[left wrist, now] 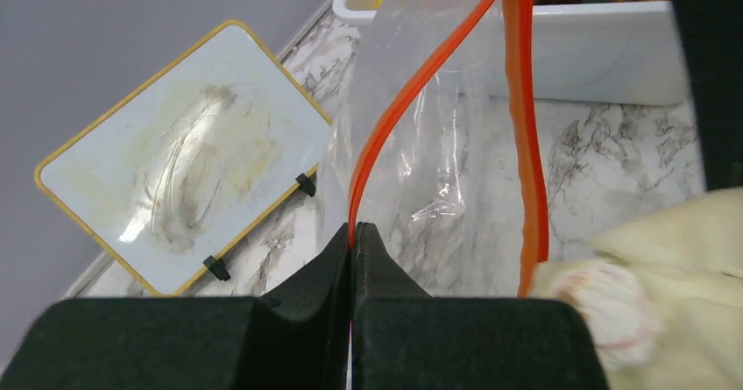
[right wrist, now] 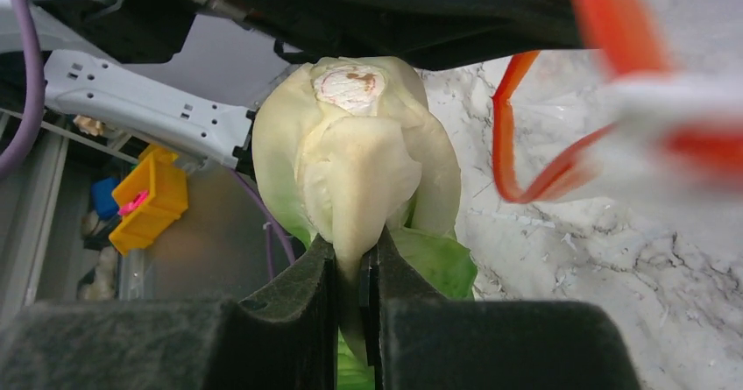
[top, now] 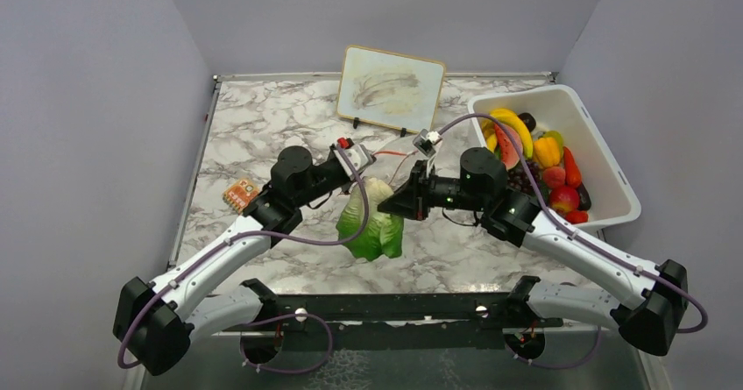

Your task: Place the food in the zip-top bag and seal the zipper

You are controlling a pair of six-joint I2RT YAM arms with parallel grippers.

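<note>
Pale at its stem and green at its leaves, a lettuce [top: 371, 235] hangs raised in the middle of the top view. My right gripper is shut on one of its leaf ribs. The clear zip top bag [left wrist: 451, 136] has an orange zipper; its mouth gapes. The tips of my left gripper are closed on one zipper edge. In the left wrist view the lettuce stem [left wrist: 683, 298] is at the lower right, beside the bag mouth. Arms hide much of the bag from above.
A white bin [top: 618, 184] of fruit and vegetables stands at the right. The whiteboard [top: 391, 88] leans at the back. A small orange packet [top: 238, 195] lies on the left. The marble tabletop [top: 263, 114] is clear at the back left.
</note>
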